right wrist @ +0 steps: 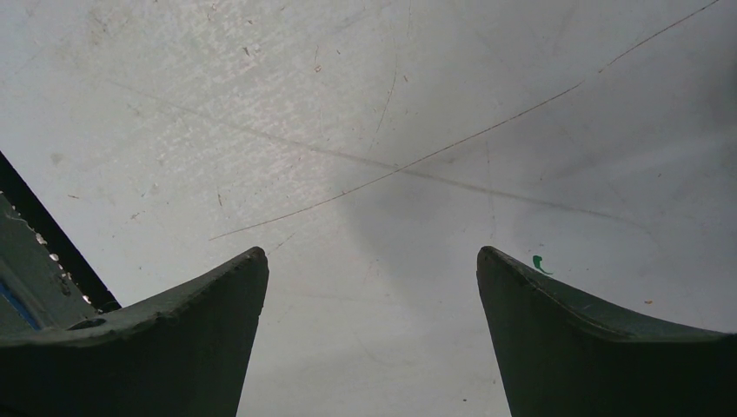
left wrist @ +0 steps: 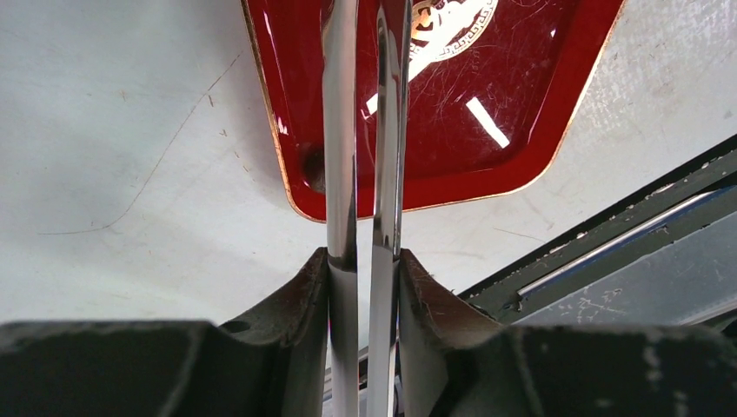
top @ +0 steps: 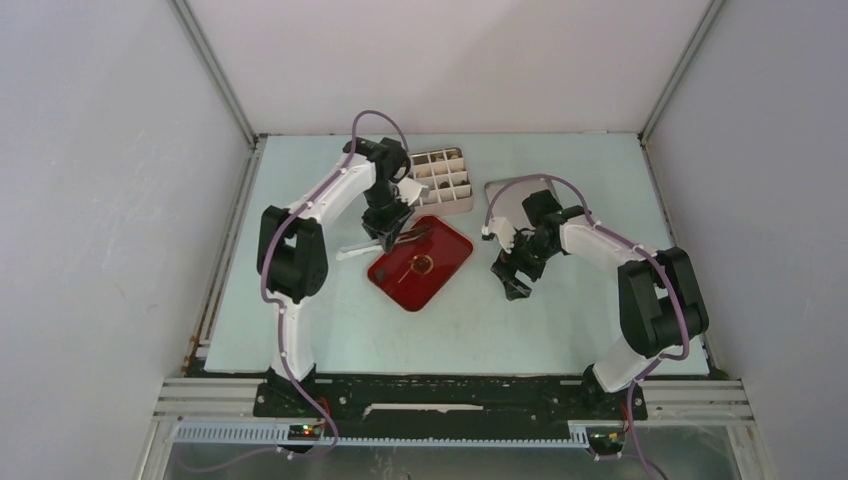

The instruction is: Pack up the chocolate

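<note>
A red tray lies in mid-table, with a small dark chocolate-like piece in its lower-left corner in the left wrist view. My left gripper is over the tray, shut on a pair of long silver tongs whose arms reach over the tray; whether their far ends hold anything is out of view. My right gripper hangs open right of the tray over bare table, nothing between its fingers.
A compartment box with dark pieces in some cells stands behind the red tray. A grey tray sits behind my right arm. The front table is clear.
</note>
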